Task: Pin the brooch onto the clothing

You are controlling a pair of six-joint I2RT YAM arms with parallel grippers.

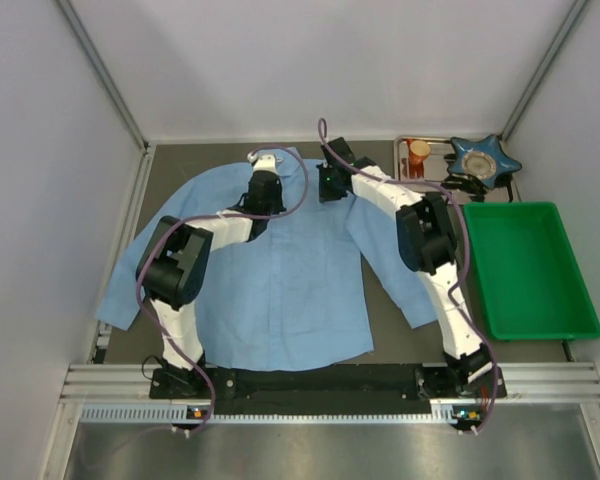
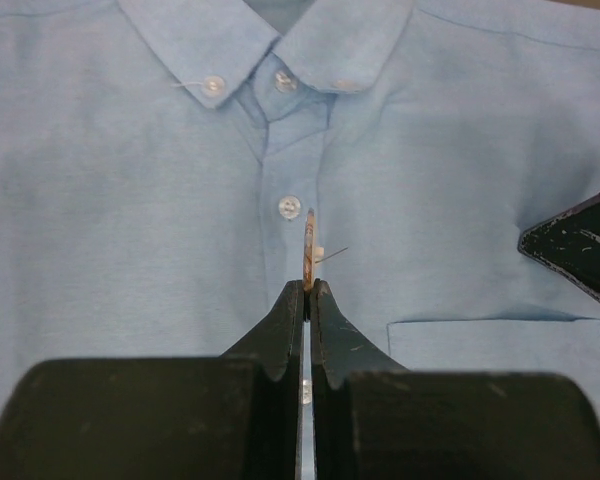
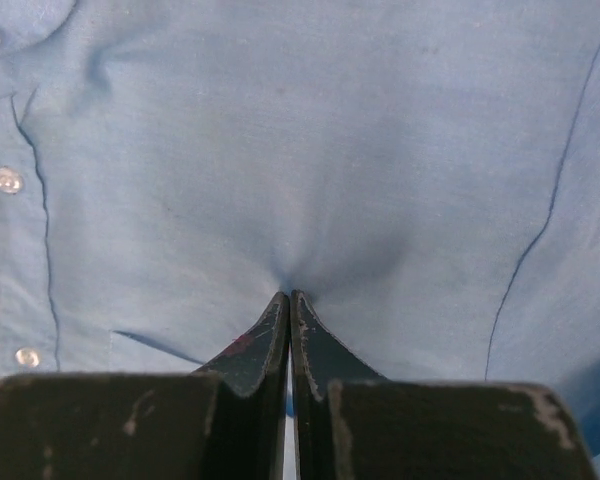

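A light blue button-collared shirt [image 1: 310, 300] lies spread on the table. My left gripper is shut above the button placket [image 2: 280, 180], below the collar. A slim tan piece [image 2: 309, 235] shows at its tips, with a thin pin-like line [image 2: 332, 255] beside it; whether the tips grip it I cannot tell clearly. My right gripper is shut with nothing visible between its fingers, low over the shirt's chest near the pocket top. Its dark tip also shows at the right of the left wrist view.
At the back right stands a metal rack with an orange cup [image 1: 418, 152] and a blue star-shaped dish [image 1: 480, 160]. A green tray [image 1: 530, 270] sits to the right of the shirt. Both arms reach over the shirt's upper part.
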